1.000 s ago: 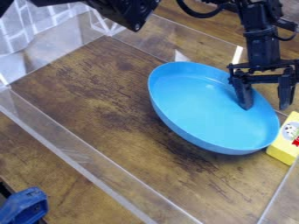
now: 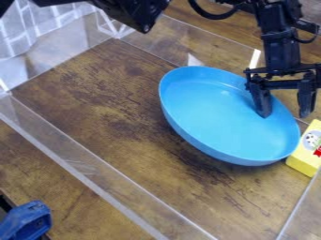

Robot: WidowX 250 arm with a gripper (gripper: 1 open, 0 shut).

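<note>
A large blue oval tray point(image 2: 220, 122) lies on the wooden surface at the centre right. The black gripper point(image 2: 281, 98) reaches down from the top over the tray's upper right rim, one finger inside the tray and the other outside it. It isn't gripping anything.
A yellow object point(image 2: 303, 161) with a red mark sits at the right edge, beside the tray. A blue item point(image 2: 22, 223) lies at the bottom left. Bare wood point(image 2: 94, 94) fills the left, bordered by pale strips.
</note>
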